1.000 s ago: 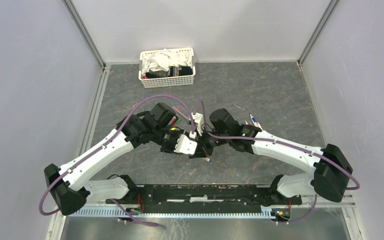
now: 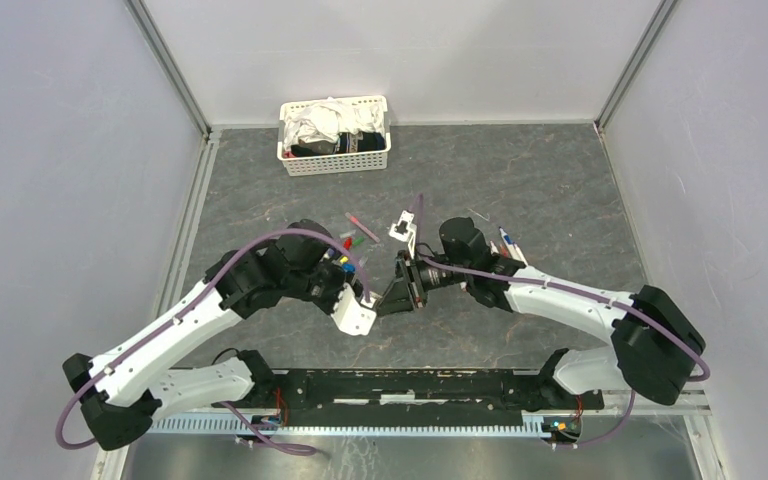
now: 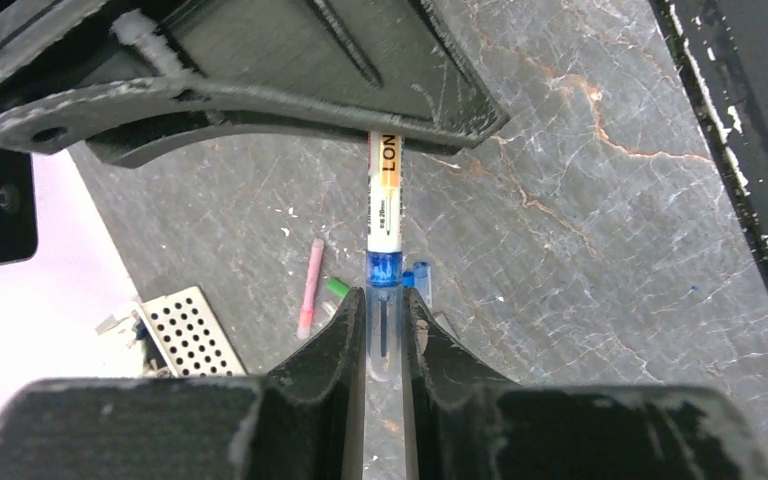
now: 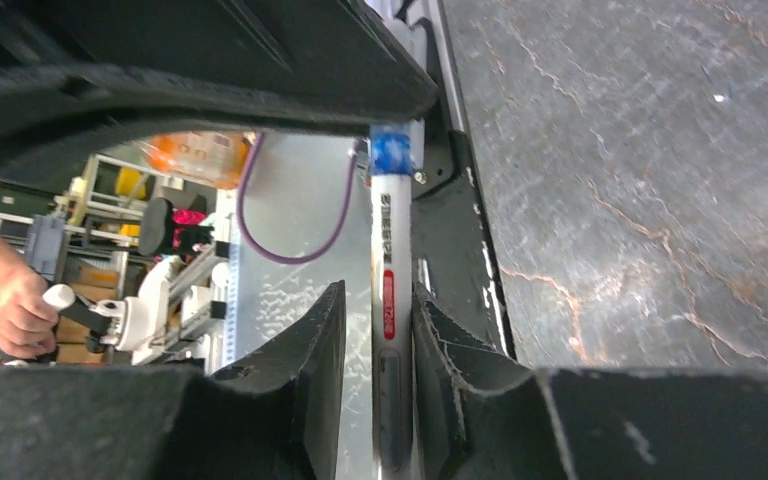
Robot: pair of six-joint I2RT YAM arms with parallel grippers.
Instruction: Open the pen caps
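A white-barrelled pen (image 3: 385,210) with lettering, a blue band and a clear end piece (image 3: 384,335) is held upright in the left wrist view. My left gripper is shut on that clear end. The right hand spans the pen's other end at the top of this view. In the right wrist view the barrel (image 4: 390,250) runs down between the fingers of my right gripper, which is part open; a gap shows on the barrel's left side. From above, both grippers meet near the table's middle and mostly hide the pen.
Behind the hands lie a pink pen (image 2: 363,228) and several coloured pens and small pieces. More blue-ended pens (image 2: 508,242) are at the right, partly behind the right arm. A white basket (image 2: 338,166) with cloth stands at the back. The table's far right is clear.
Both hands have shifted slightly; the left one has moved left and lower in the top view, the right one a little left. The pen end seen beneath them earlier is now hidden.
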